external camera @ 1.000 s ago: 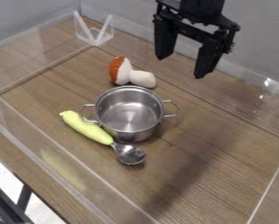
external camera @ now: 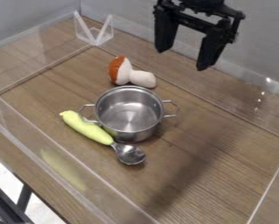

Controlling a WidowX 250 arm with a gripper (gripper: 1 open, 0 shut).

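Note:
My gripper (external camera: pixel 184 54) hangs at the top right above the table, black, its two fingers spread apart with nothing visible between them. Below and left of it stands a steel pot (external camera: pixel 129 111) with two side handles. A yellow spoon (external camera: pixel 89 128) with a metal head lies along the pot's lower left. An orange-and-white toy mushroom (external camera: pixel 126 73) lies behind the pot.
A clear V-shaped bracket (external camera: pixel 94 33) stands at the back left. The wooden table (external camera: pixel 212 149) is bare at the right and front right. Clear low walls edge the left and front.
The gripper has risen a little. The objects on the table are unmoved.

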